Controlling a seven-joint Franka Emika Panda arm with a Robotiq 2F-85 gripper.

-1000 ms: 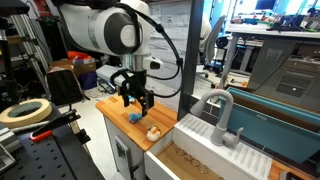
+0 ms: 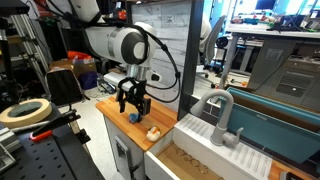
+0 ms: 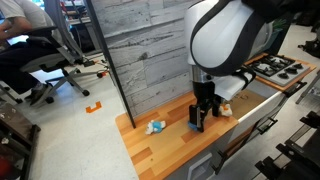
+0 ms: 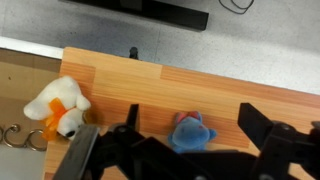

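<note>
A small blue plush toy (image 4: 190,132) with red bits lies on the wooden board (image 4: 150,85), between the spread dark fingers of my gripper as seen from the wrist. In exterior view 1 the gripper (image 2: 134,104) hangs just over this blue toy (image 2: 134,117), pointing down. It is open, and nothing appears to be held. A white and orange plush toy (image 4: 60,106) rests at the board's left end in the wrist view. A third toy, white and light blue (image 3: 155,127), lies apart on the board in exterior view 2.
An open drawer (image 2: 190,166) and a grey faucet (image 2: 213,104) are right of the board in exterior view 1. A grey wood-grain panel (image 3: 155,60) stands behind it. Some bare board shows between the toys.
The arm has shifted slightly rightward in exterior view 1, and its gripper now hangs a little lower, closer to the blue toy. The toys seem unmoved.
</note>
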